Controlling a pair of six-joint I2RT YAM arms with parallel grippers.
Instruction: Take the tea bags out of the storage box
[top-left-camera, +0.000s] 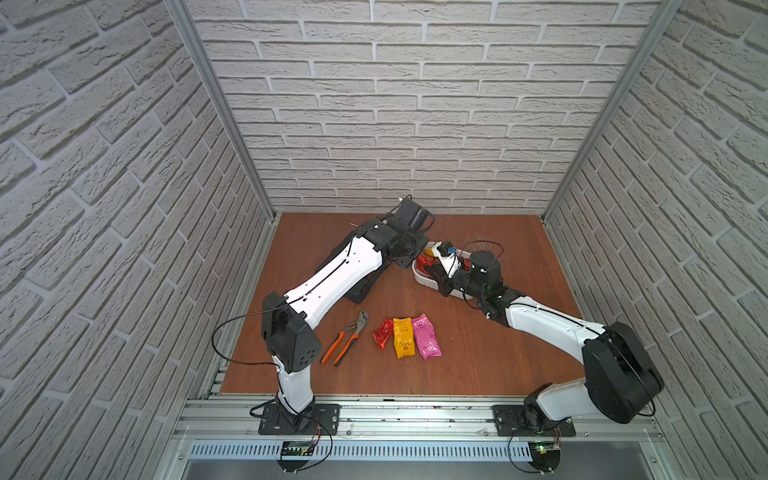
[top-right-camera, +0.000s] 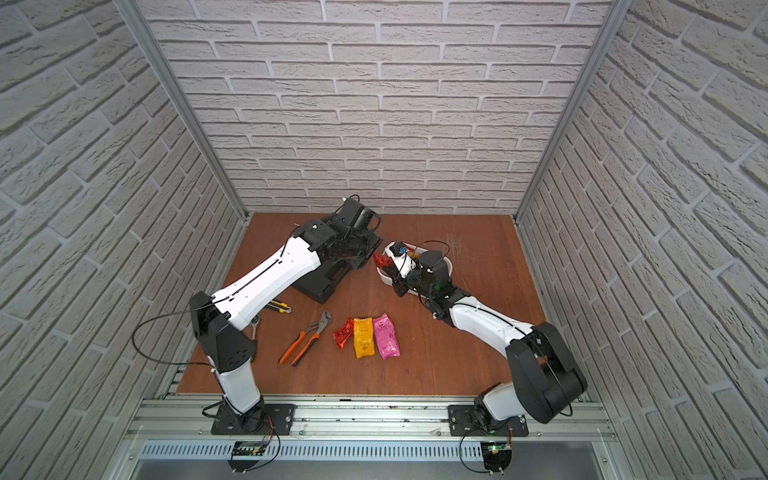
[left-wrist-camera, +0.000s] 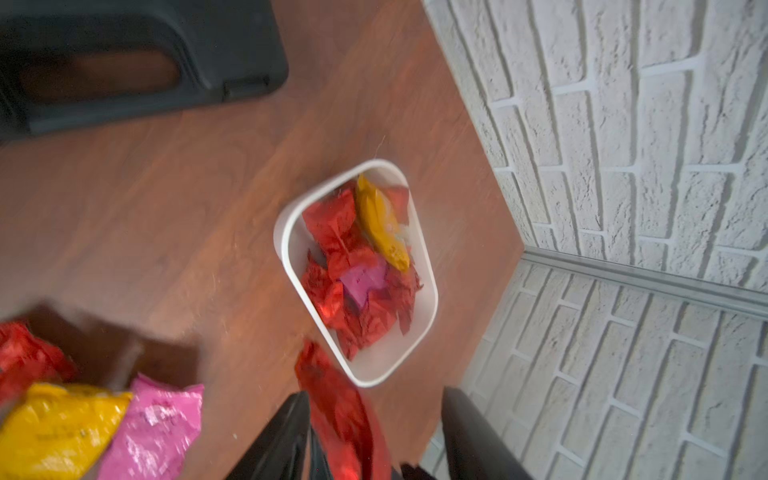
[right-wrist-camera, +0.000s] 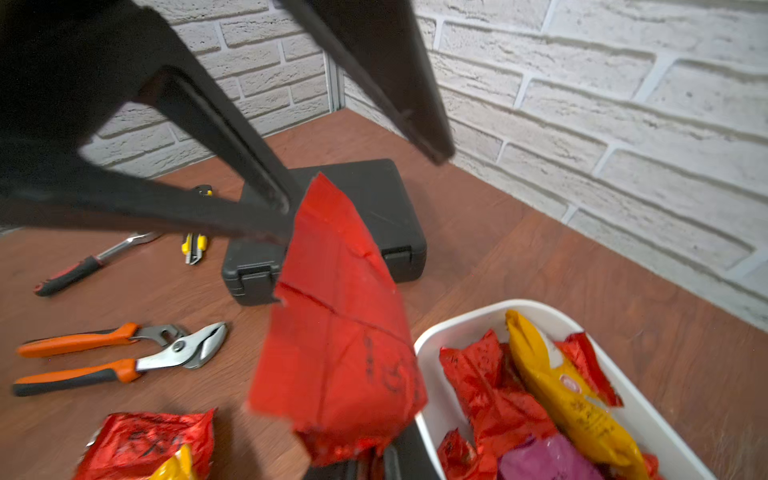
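A red tea bag (right-wrist-camera: 344, 344) hangs upright above the table, its lower end pinched in my right gripper. My left gripper is open, with its fingers (left-wrist-camera: 478, 436) apart on either side of the bag's upper part. Below and beyond it, the white storage box (left-wrist-camera: 289, 252) holds several red bags, a yellow bag (left-wrist-camera: 382, 224) and a pink one (left-wrist-camera: 364, 281). On the table's front part lie a red bag (top-left-camera: 383, 333), a yellow bag (top-left-camera: 404, 339) and a pink bag (top-left-camera: 426, 337) side by side.
A black case (right-wrist-camera: 368, 200) stands at the back left. Orange-handled pliers (top-left-camera: 346, 336) lie left of the loose bags, with a utility knife (right-wrist-camera: 194, 240) and a ratchet (right-wrist-camera: 96, 262) farther left. Bare table (top-left-camera: 488, 352) stretches right of the pink bag.
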